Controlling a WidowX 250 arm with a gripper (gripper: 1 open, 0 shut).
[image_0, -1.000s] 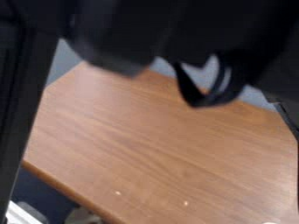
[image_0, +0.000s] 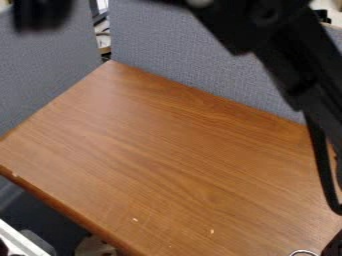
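A black robot arm (image_0: 274, 45) crosses the upper right of the camera view, with a black cable hanging down the right side. A dark, blurred part at the top left edge may belong to the gripper, but its fingertips cannot be made out. No object is held in view.
The wooden table (image_0: 160, 160) is bare apart from small specks and the edge of a metal pot at the bottom right edge. Grey fabric partitions (image_0: 201, 50) stand along its back and left sides. A dark gap lies beyond the front left edge.
The arm has risen and swung up out of most of the view since a second ago, uncovering the table and partitions. Over the last second it has shifted.
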